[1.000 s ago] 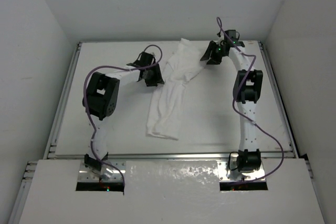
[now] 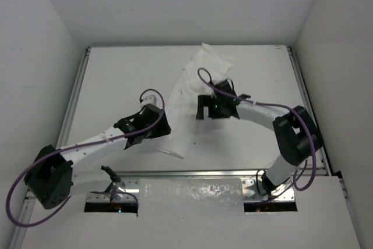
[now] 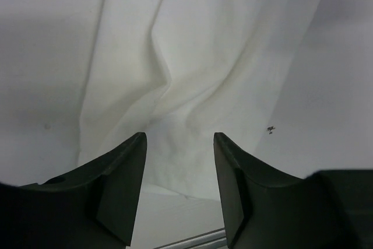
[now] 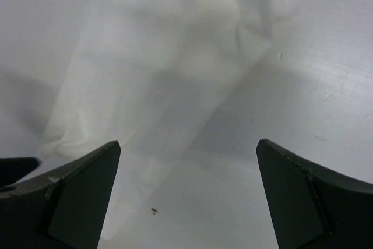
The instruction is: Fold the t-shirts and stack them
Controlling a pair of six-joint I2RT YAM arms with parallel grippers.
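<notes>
A white t-shirt (image 2: 192,80) lies in a long, creased strip running diagonally from the back centre toward the front of the table. My left gripper (image 2: 160,129) is over its front end; in the left wrist view its open fingers (image 3: 122,185) have wrinkled cloth beyond them and nothing held. My right gripper (image 2: 204,106) is above the middle right edge of the shirt, open, with cloth and bare table showing between its fingers in the right wrist view (image 4: 140,86).
The white tabletop (image 2: 111,68) is clear to the left and right of the shirt. Metal rails (image 2: 186,172) edge the table, and pale walls enclose it at the back and sides.
My left gripper has moved toward the front end of the shirt. My right gripper has come forward and left from the back right. The shirt's front end has shifted slightly left.
</notes>
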